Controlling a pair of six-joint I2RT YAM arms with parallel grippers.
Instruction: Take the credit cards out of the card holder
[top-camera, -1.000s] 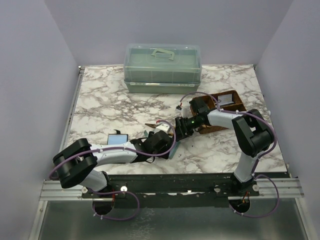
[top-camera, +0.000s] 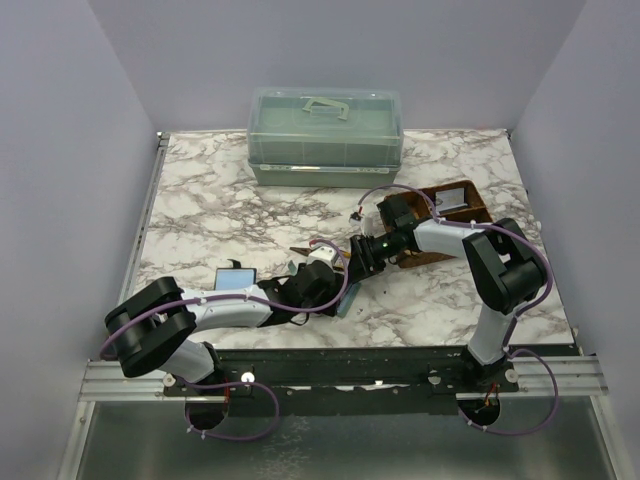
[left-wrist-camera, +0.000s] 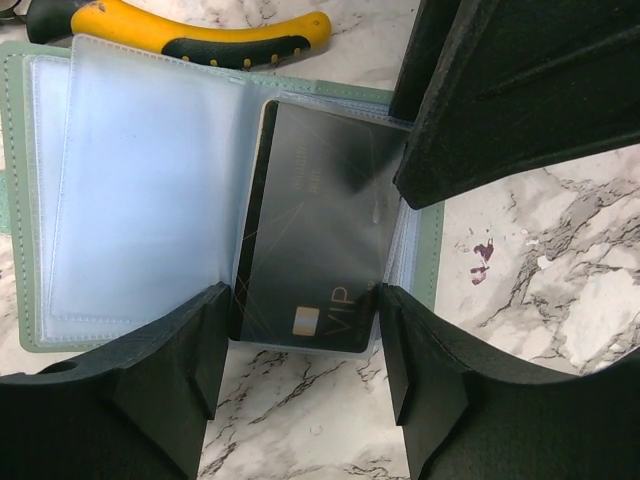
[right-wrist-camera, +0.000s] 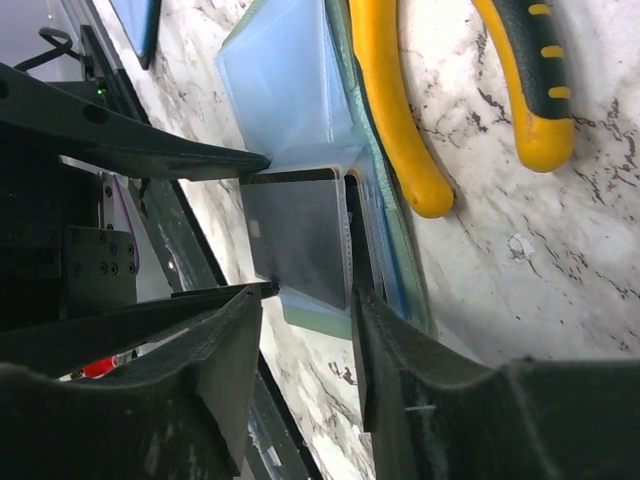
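Note:
The open card holder (left-wrist-camera: 140, 190), green with clear sleeves, lies on the marble top. In the left wrist view a dark VIP card (left-wrist-camera: 310, 220) sits in its right sleeve. My left gripper has a fingertip at each side of the card's lower end, part open around it. My right gripper is at the same card from another side, its fingertips by the sleeve's edge in the right wrist view, part open. In the top view both wrists hide most of the holder.
Yellow-handled pliers (right-wrist-camera: 395, 110) lie beside the holder. A green lidded box (top-camera: 325, 140) stands at the back, a brown compartment tray (top-camera: 475, 195) at the right, a dark-framed pale object (top-camera: 235, 278) at the left.
Both arms are almost still; my left wrist has shifted very slightly.

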